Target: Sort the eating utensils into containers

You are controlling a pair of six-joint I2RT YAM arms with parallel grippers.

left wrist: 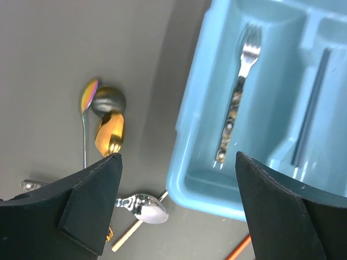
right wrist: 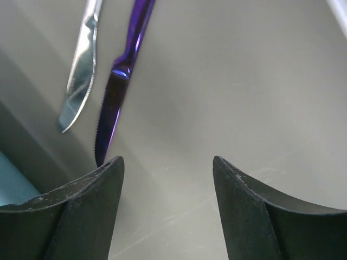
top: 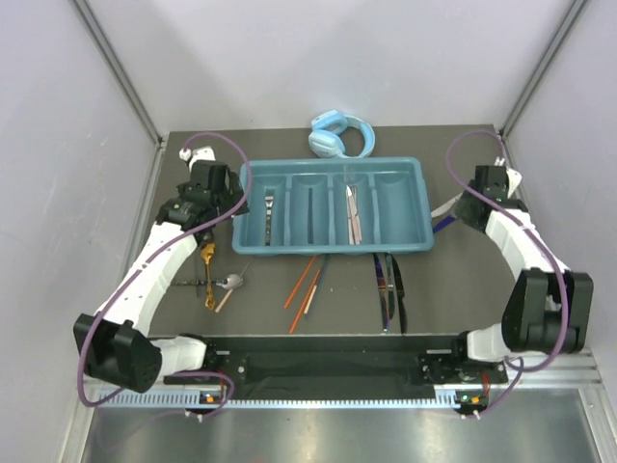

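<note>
The blue divided tray (top: 289, 249) holds a fork (left wrist: 238, 92), a dark stick (left wrist: 312, 108) and light utensils (top: 353, 217). My left gripper is open above gold and silver spoons (left wrist: 111, 130) and the tray's left end. In the right wrist view, my right gripper stands open, empty, beside a purple knife (right wrist: 116, 89) and a silver knife (right wrist: 81, 70), right of the tray.
Orange chopsticks (top: 299, 289) and several knives (top: 390, 289) lie in front of the tray. Blue headphones (top: 328, 143) sit behind it. Walls border the table on both sides.
</note>
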